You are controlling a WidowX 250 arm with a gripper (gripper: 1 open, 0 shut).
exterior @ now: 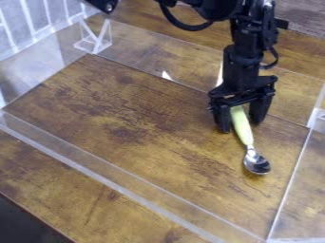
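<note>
A spoon with a pale green handle (241, 128) and a silver bowl (256, 164) lies on the wooden surface at the right, its bowl toward the front. My black gripper (240, 111) is low over the upper part of the handle, coming down from the top of the view, its two fingers open on either side of the handle. Whether the fingertips touch the handle or the surface is hard to tell.
The wooden surface (114, 133) is clear across the left and middle. Clear plastic walls edge it at the left and right, and a small clear bracket (95, 36) stands at the back left.
</note>
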